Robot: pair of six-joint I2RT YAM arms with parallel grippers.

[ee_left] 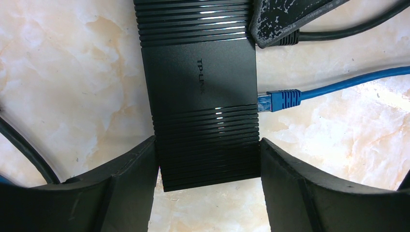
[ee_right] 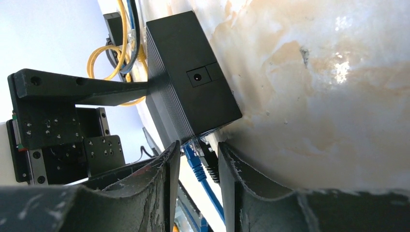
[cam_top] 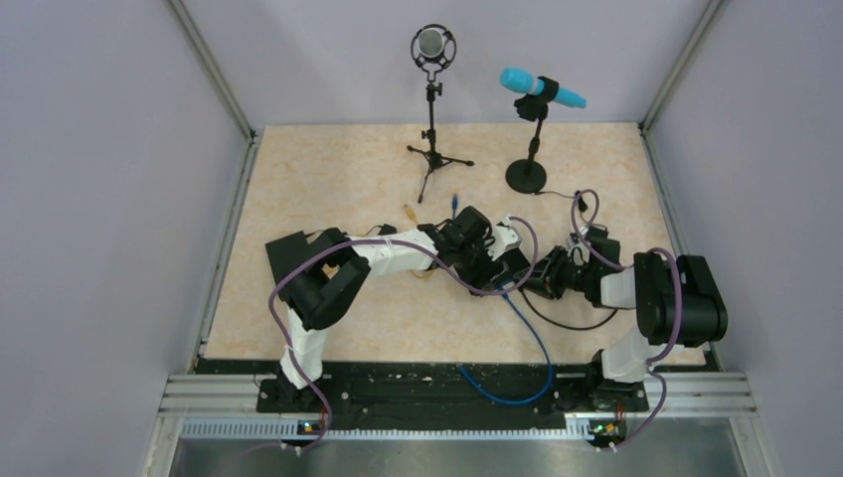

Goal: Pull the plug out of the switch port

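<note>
The black TP-Link switch (ee_left: pixel 198 72) lies on the table, with my left gripper shut across its ribbed end. On its side the blue plug (ee_left: pixel 283 100) sits in a port. Near it a black plug (ee_left: pixel 285 41) and cable are partly covered by a dark finger of my right gripper. In the right wrist view my right gripper is part open at that side of the switch (ee_right: pixel 188 72), around the black plug (ee_right: pixel 208 158), with the blue plug (ee_right: pixel 193 159) just beside it; whether the fingers touch the black plug is unclear.
Two microphone stands (cam_top: pixel 434 157) (cam_top: pixel 525 175) stand at the back. Another black device (cam_top: pixel 286 253) lies at the left, with yellow and blue cables near the middle. The front of the table (cam_top: pixel 418 338) is mostly clear apart from the trailing cables.
</note>
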